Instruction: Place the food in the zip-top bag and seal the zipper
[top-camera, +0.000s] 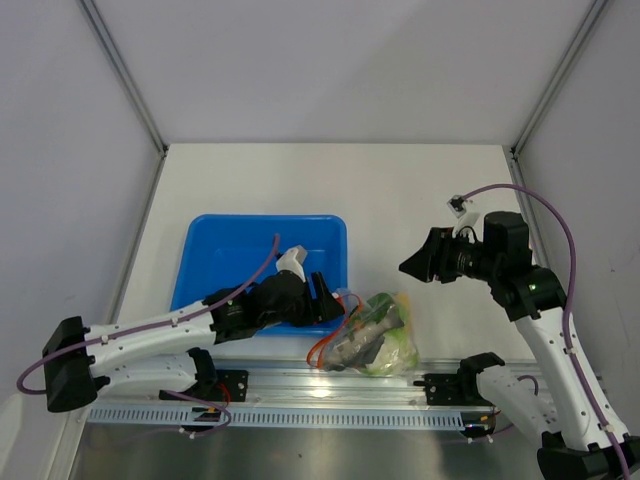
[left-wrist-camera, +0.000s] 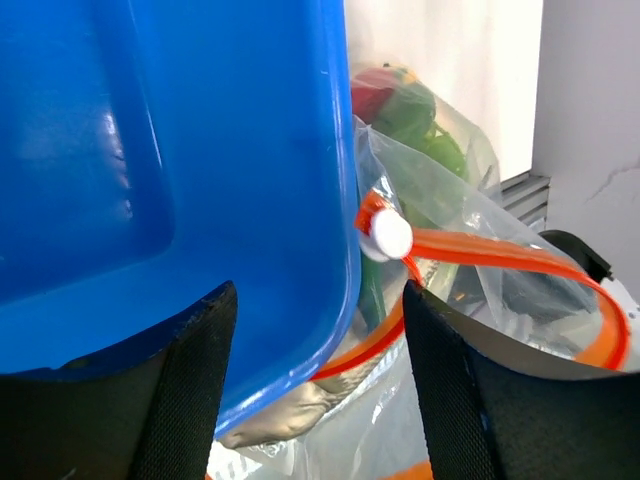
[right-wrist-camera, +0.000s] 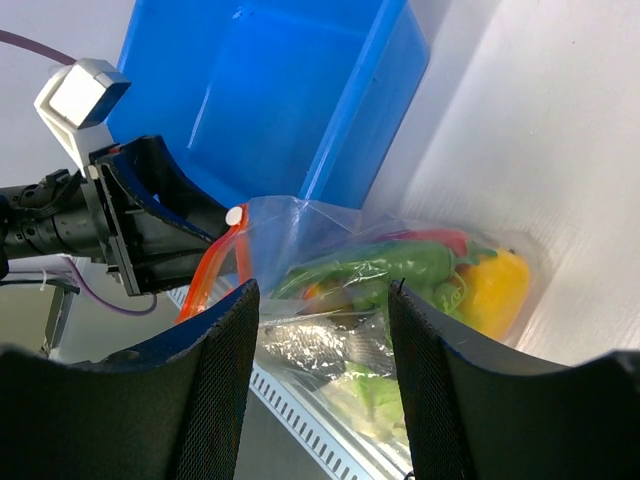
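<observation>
The zip bag (top-camera: 372, 335) lies at the table's front, right of the blue bin, with green, yellow and red food (right-wrist-camera: 490, 290) and something greyish inside; its orange zipper with a white slider (left-wrist-camera: 391, 234) is at the left end. My left gripper (top-camera: 324, 298) hangs at the bin's right edge, its open fingers (left-wrist-camera: 180, 380) either side of the view of the zipper. My right gripper (top-camera: 420, 258) is open above and right of the bag, nothing between its fingers.
The blue bin (top-camera: 220, 240) is empty where visible. The white table (top-camera: 400, 180) is clear behind and right of the bag. A rail runs along the front edge, walls at both sides and back.
</observation>
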